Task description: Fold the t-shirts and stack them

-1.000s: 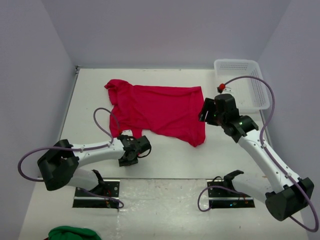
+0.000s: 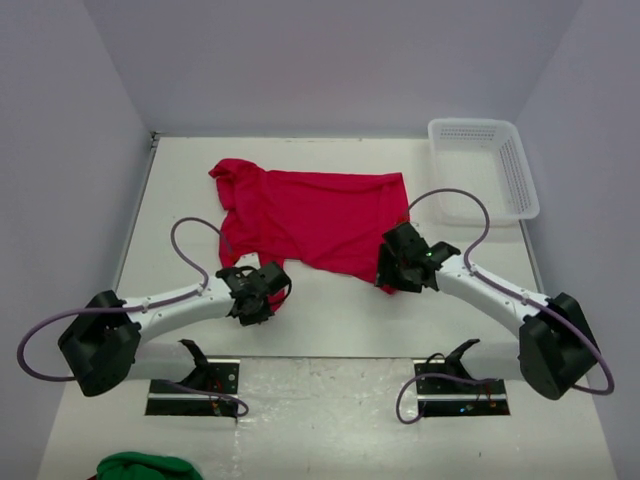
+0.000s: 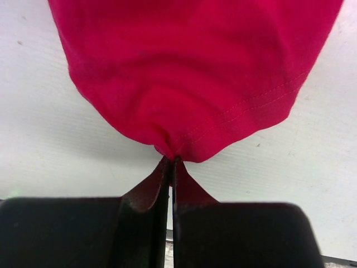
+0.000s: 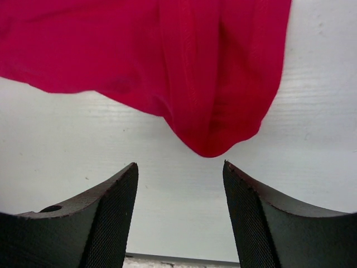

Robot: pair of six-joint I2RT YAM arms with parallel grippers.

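Observation:
A red t-shirt [image 2: 310, 210] [image 3: 195, 67] [image 4: 100, 50] lies spread on the white table, its lower corners toward me. My left gripper [image 2: 262, 312] is shut on the shirt's gathered lower-left corner, the cloth pinched at its fingertips. My right gripper [image 2: 385, 275] stands open just short of the folded lower-right corner, which lies between and beyond its fingertips in the right wrist view, with nothing held.
A white plastic basket [image 2: 480, 170] sits at the back right of the table. Green cloth [image 2: 145, 465] lies below the table's front edge at the left. Bare table surrounds the shirt.
My right arm has swung down and toward the front, from beside the basket to the shirt's lower-right corner. The left arm has shifted slightly left; the shirt looks much the same.

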